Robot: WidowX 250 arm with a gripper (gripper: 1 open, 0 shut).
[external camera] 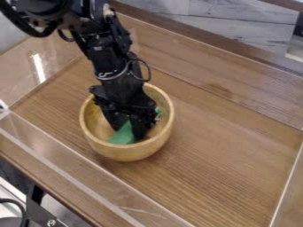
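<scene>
My black gripper (128,113) reaches down from the upper left into a tan, round bowl (123,152) on the wooden table. A green object (122,133) lies in the bowl under the gripper, partly hidden by it. The gripper looks closed around or against something there, but its fingertips are dark and hard to make out.
The wooden table (225,142) is clear to the right of the bowl and behind it. A pale edge strip runs along the left front, with a dark cable beyond it at the lower left. A white wall stands at the back right.
</scene>
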